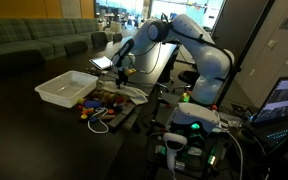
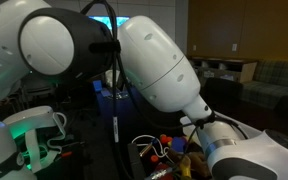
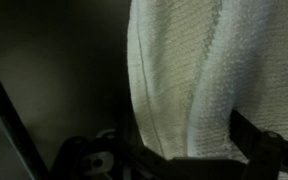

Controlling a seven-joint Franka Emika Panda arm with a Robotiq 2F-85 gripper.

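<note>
A white ribbed towel (image 3: 169, 75) fills the right side of the wrist view, with a raised fold running along it. My gripper is open just over the towel, its dark fingers (image 3: 252, 138) set wide apart at the bottom of that view. Whether the fingertips touch the cloth I cannot tell. In exterior view 1 the towel (image 1: 134, 94) lies on the dark table under my gripper (image 1: 121, 80). The arm hides the gripper in exterior view 2.
A white bin (image 1: 66, 90) stands on the table, left of the towel. Between them lies a cluster of colourful small items (image 1: 102, 103), with a white cable (image 1: 99, 124) in front. The table's left part is bare.
</note>
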